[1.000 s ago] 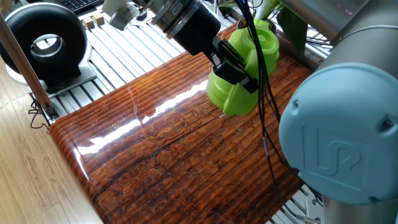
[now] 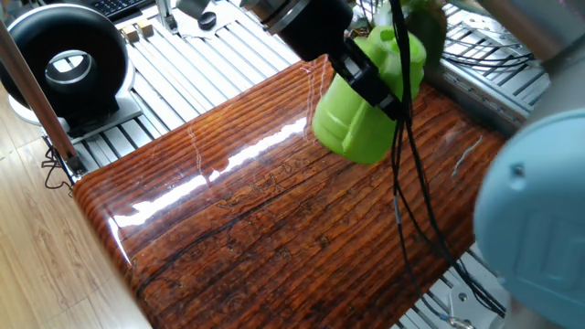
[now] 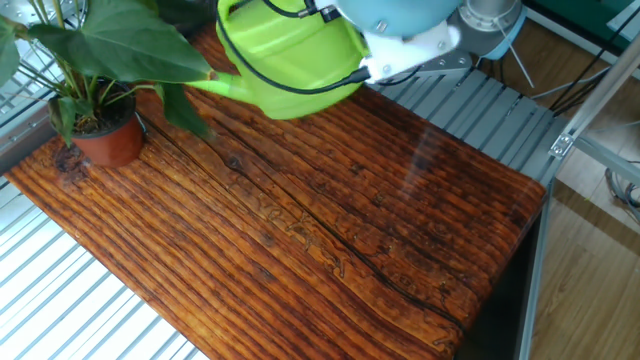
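Observation:
A light green watering can (image 2: 352,123) is held above the wooden tabletop, tilted, in exterior view 1. My black gripper (image 2: 373,84) lies against its side and is shut on it; the exact contact is partly hidden. Seen from exterior view 2, the watering can (image 3: 290,65) has its spout (image 3: 228,86) pointing left, with the tip among the leaves of a potted plant (image 3: 112,140). The arm and cables hide most of the gripper in that view. Whether any water flows cannot be seen.
The glossy wooden tabletop (image 2: 247,219) is mostly bare. A large black ring-shaped device (image 2: 69,59) stands beyond its left side. Black cables (image 2: 402,164) hang in front of the can. The blue arm joint (image 2: 535,219) fills the right side.
The watering can has shifted to the right with my gripper, and its tilt has changed. The blue arm joint has moved right and a little downward in exterior view 1.

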